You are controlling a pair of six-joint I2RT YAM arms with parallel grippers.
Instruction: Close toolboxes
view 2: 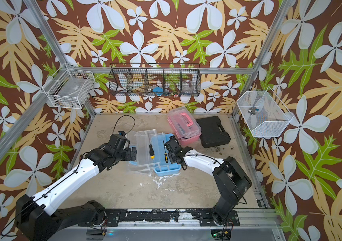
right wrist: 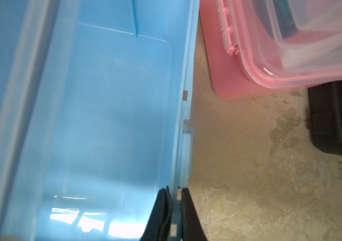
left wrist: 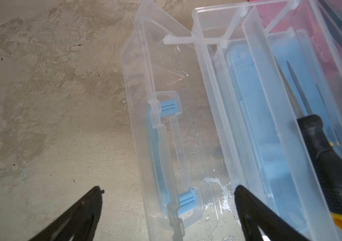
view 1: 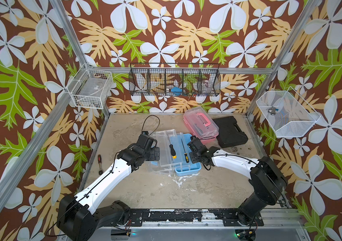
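Note:
The blue toolbox [view 1: 187, 172] stands open mid-table, its clear lid [left wrist: 140, 132] folded out to the left with a blue latch [left wrist: 187, 202] at its outer edge. A clear tray [left wrist: 255, 76] with a black-and-yellow screwdriver [view 1: 172, 151] sits between lid and box. My left gripper is open; the lid's outer edge runs between its spread fingers, with no grip showing. At the box's right side wall, my right gripper is shut on the thin rim. The pink toolbox [view 2: 183, 125] behind has its clear lid down.
A black case [view 1: 230, 131] lies right of the pink toolbox. A red-handled screwdriver [view 1: 99, 159] is on the table's far left. Wire baskets hang on the walls, including a black one [view 1: 175, 82] at the back. The table's front strip is clear.

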